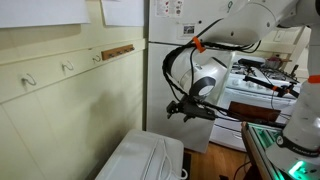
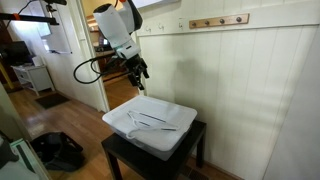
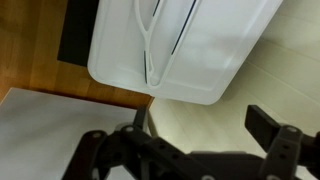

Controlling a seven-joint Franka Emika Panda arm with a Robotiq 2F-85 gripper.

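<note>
A white plastic bin with a pale lid sits on a low black table. On top lie a thin white forked piece and a slim dark rod or slot, which I cannot tell apart for sure. My gripper stands open with nothing between its fingers. In the second exterior view, the gripper hangs above the far side of the bin, clear of the lid. The first exterior view shows the bin lid at the bottom, with the gripper beyond it.
A row of hooks runs along the cream wall beside the bin. The black table has wooden floor around it. A white stove and a fridge stand at the far end. A dark bag lies on the floor.
</note>
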